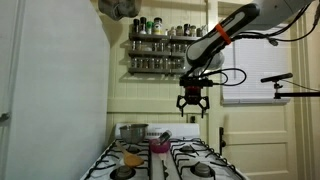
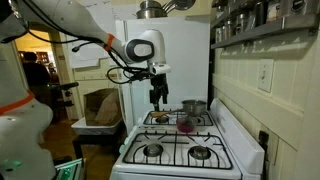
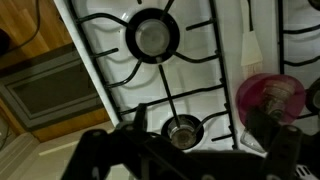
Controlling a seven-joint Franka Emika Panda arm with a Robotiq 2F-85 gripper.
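Note:
My gripper hangs high above the stove, its fingers open and nothing between them. In the wrist view the open fingers reach in from the bottom edge over the burners. A pink-red bowl holds something I cannot make out clearly; it sits on the stove's middle strip, to the right of the gripper in that view. Beside the bowl lies a brush or spatula with a pale head. A metal pot stands at the stove's back left in exterior view 1. A yellowish-brown item lies in front of the pot.
Wall shelves of jars hang behind the stove. A tall white panel closes off the left side in exterior view 1. Bare burners and black grates lie beneath the gripper.

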